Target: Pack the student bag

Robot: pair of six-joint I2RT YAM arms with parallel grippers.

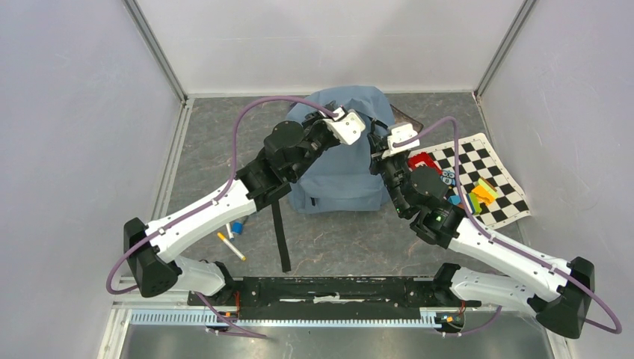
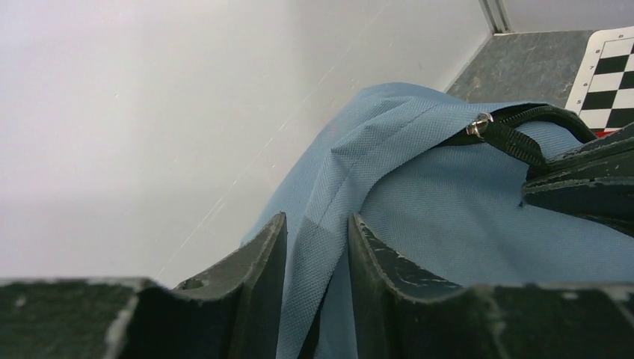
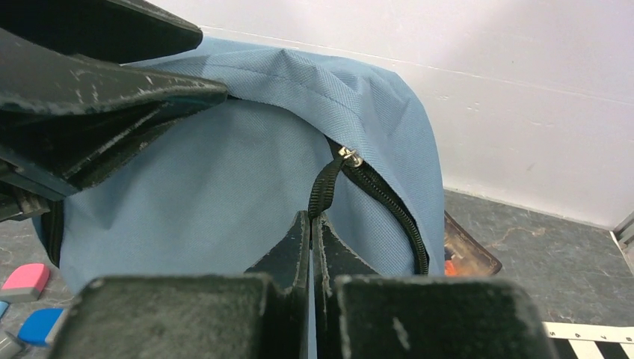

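The blue student bag point(image 1: 351, 183) lies in the middle of the floor, its top at the back. In the left wrist view, a folded edge of bag fabric passes between the fingers of my left gripper, which are apart. My right gripper is shut with its tips on the black zipper pull point(image 3: 324, 188), a strap hanging from the metal slider. The dark zipper point(image 3: 389, 202) runs from the slider down the bag's right side. From above, both arms partly cover the bag.
On the right lies a checkered board point(image 1: 505, 183) with a red item point(image 1: 424, 162) and an orange-yellow item point(image 1: 484, 191). A brown flat item point(image 3: 467, 249) rests to the right of the bag's top. At left are a marker point(image 1: 232, 247) and a blue eraser point(image 3: 39, 326). A black strap point(image 1: 280, 238) trails toward the front.
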